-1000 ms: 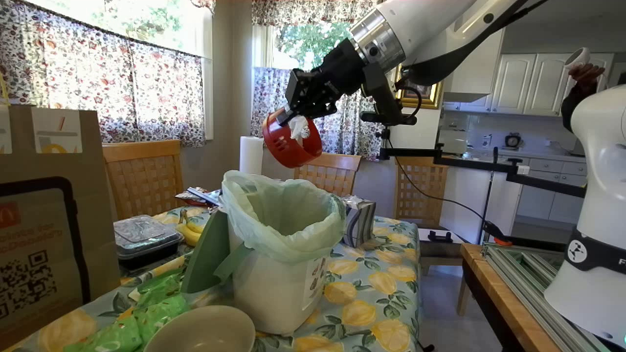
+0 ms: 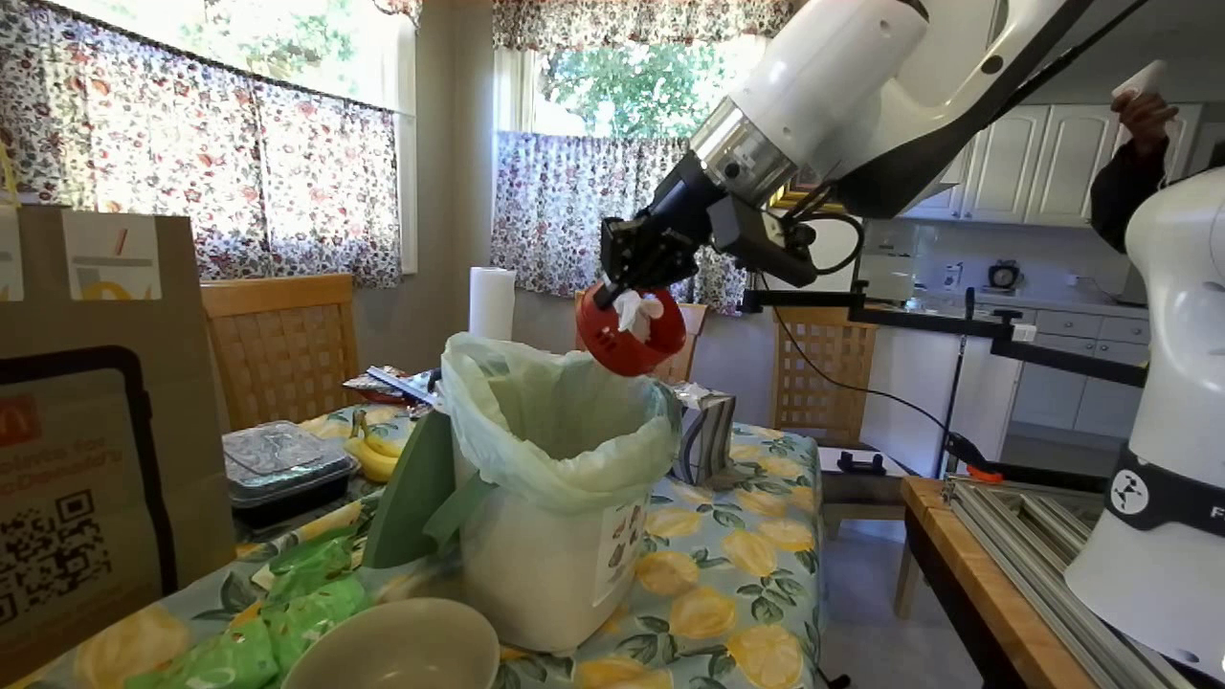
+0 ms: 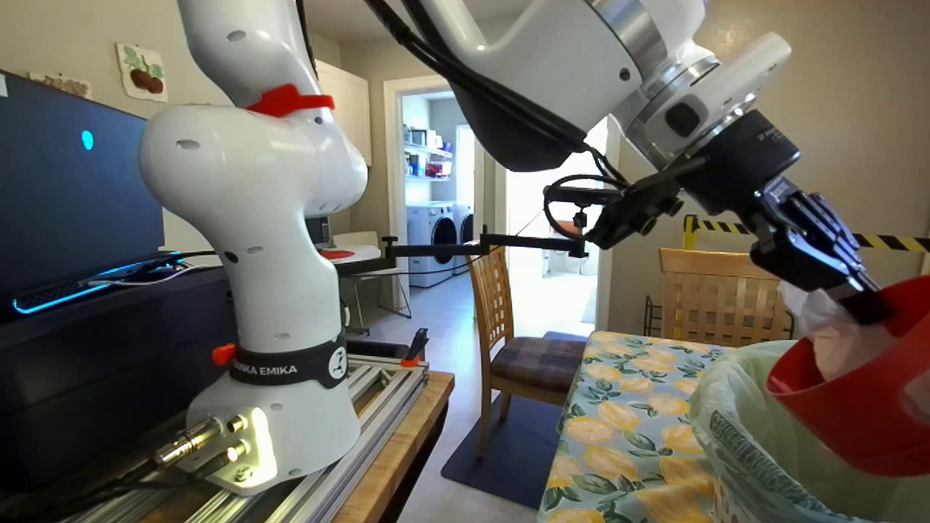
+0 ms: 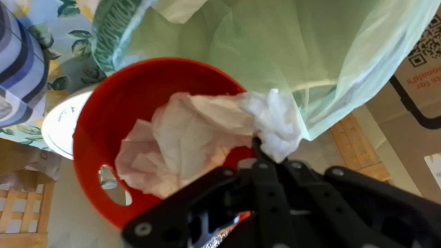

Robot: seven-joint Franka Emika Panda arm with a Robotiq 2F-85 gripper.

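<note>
My gripper (image 2: pixel 609 292) is shut on the rim of a red plastic basket (image 2: pixel 614 346), holding it tilted in the air. Crumpled white tissue (image 4: pixel 198 132) lies inside the basket, and one tuft of it sits against the fingertips in the wrist view. Whether the tissue is also pinched cannot be made out. Beneath and beside the basket stands a white bin (image 2: pixel 540 574) lined with a pale green bag (image 2: pixel 563 488), its mouth open. In exterior view 2 the basket (image 3: pixel 863 401) hangs over one side of that mouth.
A beige bowl (image 2: pixel 402 649) and green packaging (image 2: pixel 287 620) stand in front of the bin. A striped box (image 2: pixel 702 436), a paper towel roll (image 2: pixel 491 303), bananas (image 2: pixel 373 452) and a paper bag (image 2: pixel 98 436) are around it. The tablecloth (image 3: pixel 628 427) has clear space near the robot.
The gripper and basket have moved right and down in exterior view 1, coming close to the bin's rim. The tissue is still in the basket. The bin has shifted very slightly.
</note>
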